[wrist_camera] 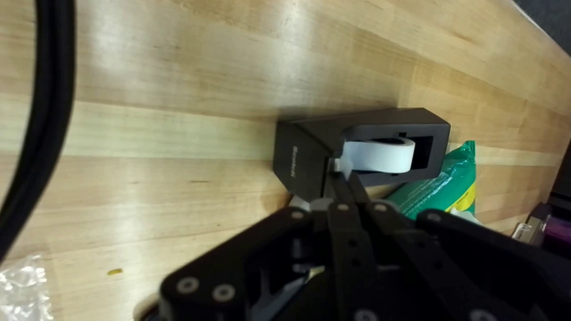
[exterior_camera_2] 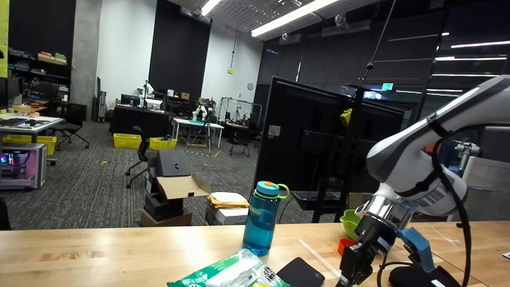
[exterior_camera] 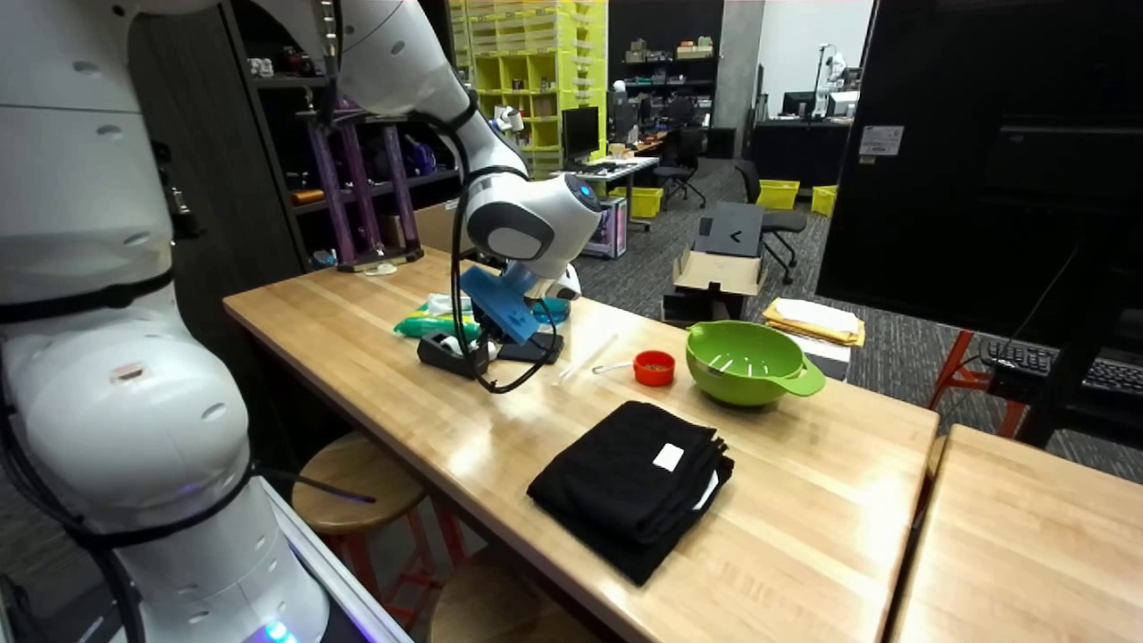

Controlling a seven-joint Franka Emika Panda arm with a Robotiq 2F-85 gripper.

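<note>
A black tape dispenser [wrist_camera: 308, 155] lies on the wooden table in the wrist view, with a roll of white tape [wrist_camera: 386, 157] inside. My gripper is shut, its fingertips together right at the tape's free end [wrist_camera: 346, 160] by the cutting edge. Whether that thin end is pinched between them, I cannot tell. In exterior view 1 the dispenser [exterior_camera: 445, 355] sits beneath the arm, partly covered by a cable; the fingertips are hidden there. Exterior view 2 shows the gripper [exterior_camera_2: 345, 283] pointing down at the bottom edge.
Around the dispenser are a green packet [wrist_camera: 436, 184], a flat black object [exterior_camera_2: 301, 273] and a blue bottle [exterior_camera_2: 261, 220]. Farther right stand a red measuring cup [exterior_camera: 654, 368], a green colander [exterior_camera: 745, 364] and folded black cloth [exterior_camera: 632, 482]. The near right table is clear.
</note>
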